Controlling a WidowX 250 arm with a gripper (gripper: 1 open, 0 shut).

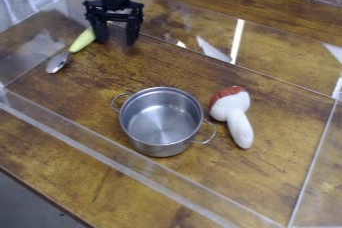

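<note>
My black gripper (114,24) is low at the back left, over the wooden table beside a yellow-green elongated object (82,39); whether its fingers are open or shut is unclear at this size. A silver spoon (58,62) lies to the left front of that object. A steel pot (160,122) with two handles stands in the middle front. Right of it lies a white object with a red top (231,114).
Clear low walls border the wooden table (94,142). The right side and the front left of the surface are mostly bare.
</note>
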